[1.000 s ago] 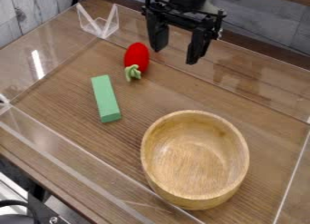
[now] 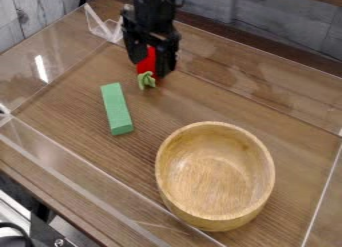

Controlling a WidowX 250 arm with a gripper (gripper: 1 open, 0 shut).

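My dark gripper (image 2: 150, 43) is at the top centre of the camera view, open, over a red object (image 2: 146, 63) with a green part (image 2: 147, 79) at its lower end. The gripper's head partly covers the red object; whether the fingers touch it I cannot tell. A long green block (image 2: 116, 109) lies to the lower left, and a large round tan bowl (image 2: 214, 174) sits at the lower right.
The wooden table (image 2: 267, 81) is clear on the right and in the middle. A clear plastic item (image 2: 104, 21) lies at the top left near the table's edge. Dark cables show at the lower left corner.
My gripper has moved left from the upper right side to over the red object, and looks smaller now. The bowl and green block have not moved.
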